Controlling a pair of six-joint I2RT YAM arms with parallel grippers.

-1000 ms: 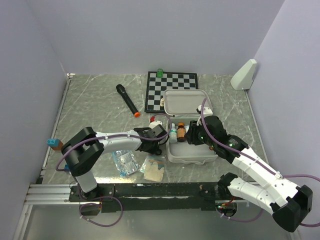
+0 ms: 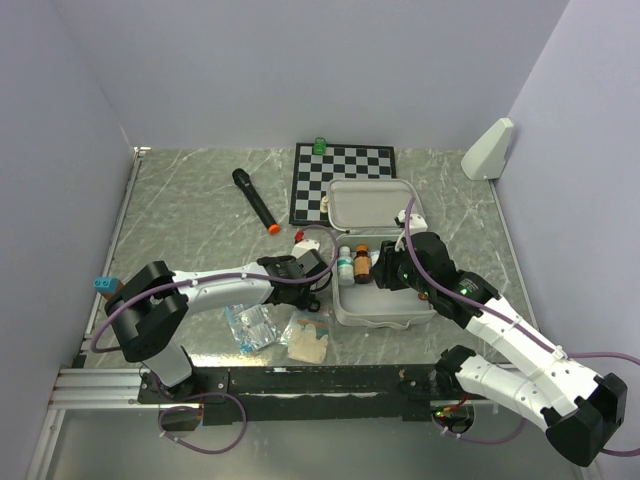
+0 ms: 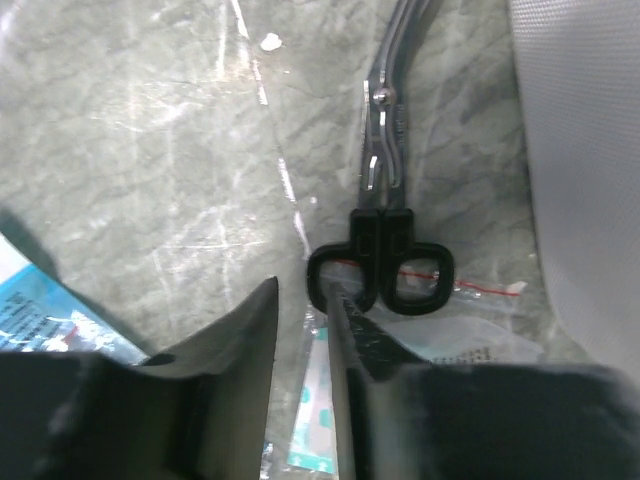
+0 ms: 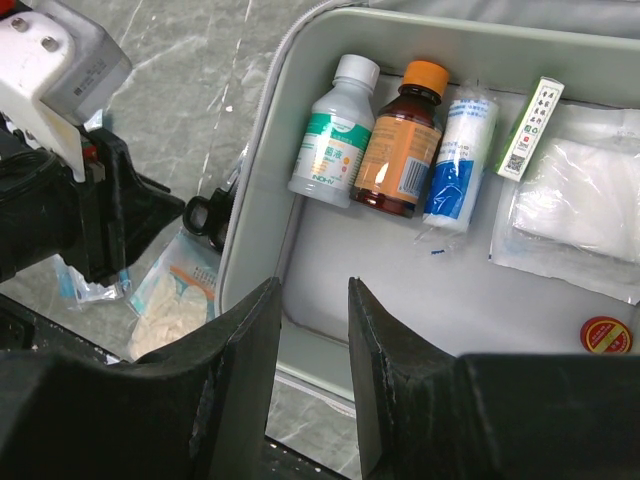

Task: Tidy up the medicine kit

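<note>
Black-handled scissors (image 3: 385,150) lie on the marble table, just left of the open kit (image 4: 258,160). My left gripper is low over their handles, finger part open. Under and beside the handles are plastic packets (image 4: 172,300), and a blue packet (image 3: 50,310) lies to the left. Inside the kit are a white bottle (image 4: 331,140), a brown bottle (image 4: 398,150), a gauze roll (image 4: 460,160), a small box (image 4: 530,125), a gauze pack (image 4: 580,200) and a red tin (image 4: 605,335). My right gripper hangs open over the kit, empty.
The kit's lid (image 2: 370,205) lies behind it on a checkerboard (image 2: 310,180). A microphone (image 2: 255,200) lies at the back left, with free table around it. A white object (image 2: 488,150) stands at the back right.
The left arm has shifted slightly up and to the left over the scissors, its elbow moving a little. The right arm and the kit's contents are unchanged.
</note>
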